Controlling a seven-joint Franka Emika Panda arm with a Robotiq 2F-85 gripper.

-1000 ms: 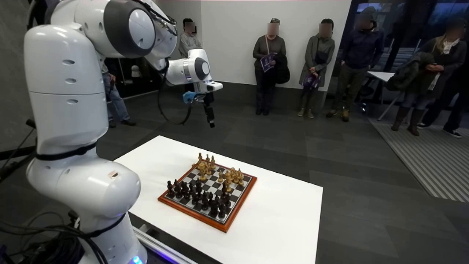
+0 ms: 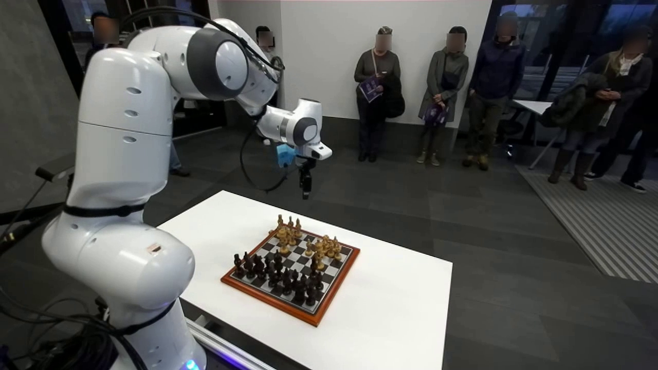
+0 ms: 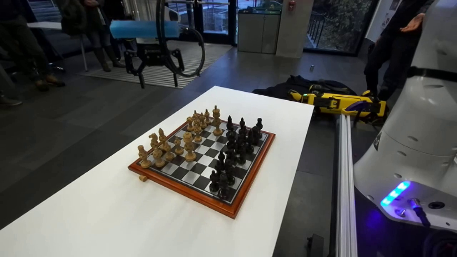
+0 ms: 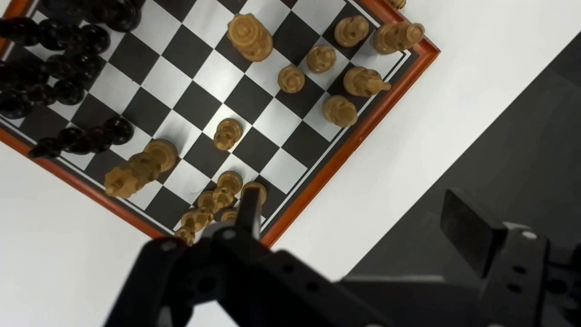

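A chessboard (image 2: 337, 287) with a reddish-brown wooden frame lies on the white table. Black pieces (image 3: 231, 143) stand along the side nearer the robot base, and light wooden pieces (image 3: 188, 146) are spread over the opposite half. High above the table's far edge hangs my gripper (image 3: 159, 83), pointing down, its two fingers wide apart. In the wrist view the gripper is open with nothing between its pads, and one finger covers part of a light piece (image 4: 254, 190) near the board's edge. No piece is touched, as far as I can see.
Bare white table (image 2: 395, 296) surrounds the board. A small light piece (image 3: 143, 177) lies on the table beside the frame. Several people stand back by the wall. A yellow machine (image 3: 342, 102) rests on the floor beyond the table.
The arm has leaned forward, and my gripper has moved lower and to the right in exterior view 1. The board and its pieces look unmoved.
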